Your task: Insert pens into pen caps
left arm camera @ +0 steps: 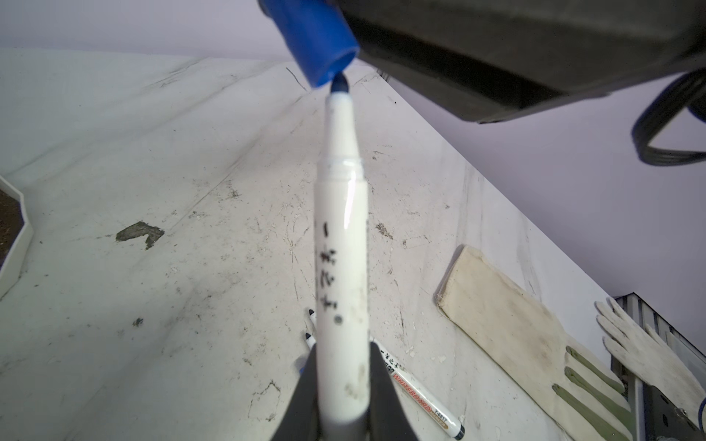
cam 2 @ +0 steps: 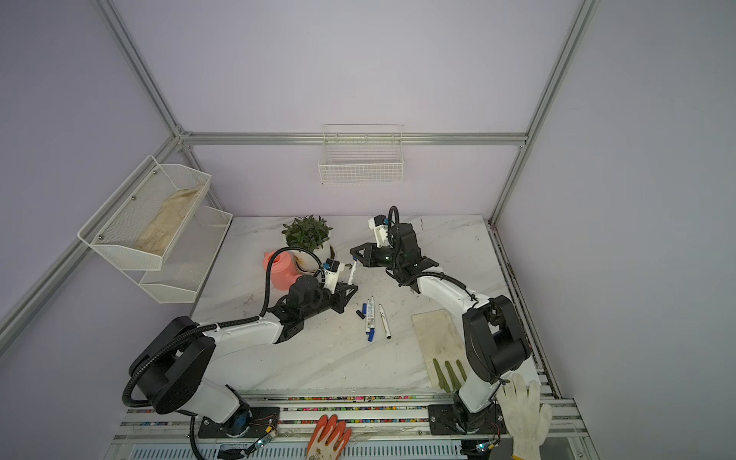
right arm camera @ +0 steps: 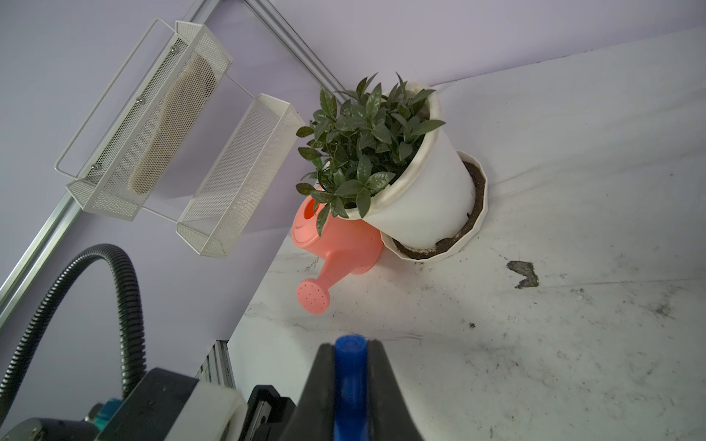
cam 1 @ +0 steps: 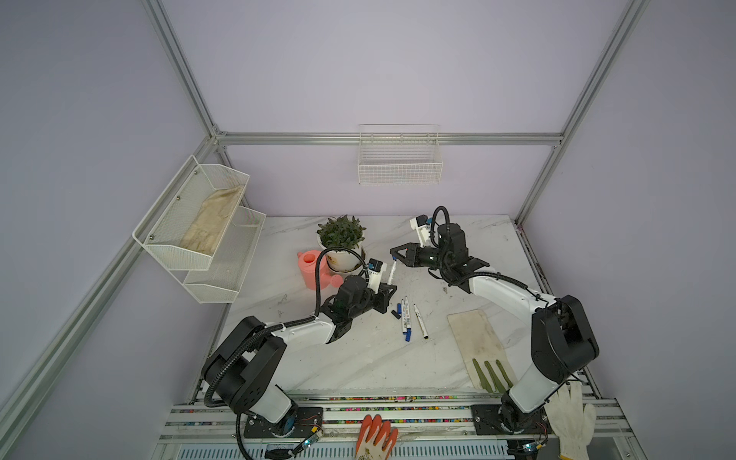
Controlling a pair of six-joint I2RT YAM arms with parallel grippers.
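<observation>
A white pen (left arm camera: 342, 242) stands upright in my left gripper (cam 1: 389, 289), which is shut on its lower end. Its dark tip is at the open mouth of a blue cap (left arm camera: 316, 40) in the left wrist view, near the rim; the cap is tilted against the pen. How far the tip reaches inside cannot be told. My right gripper (cam 1: 395, 253) is shut on that blue cap, also seen as the blue cap (right arm camera: 350, 382) in the right wrist view. On the table lie more white pens, one pen (cam 1: 421, 322) apart to the right, and a blue cap (cam 1: 399, 309).
A potted plant (cam 1: 342, 243) and a pink watering can (cam 1: 311, 268) stand behind my left arm. A beige cloth glove (cam 1: 478, 341) lies at the right. The table's front middle is clear.
</observation>
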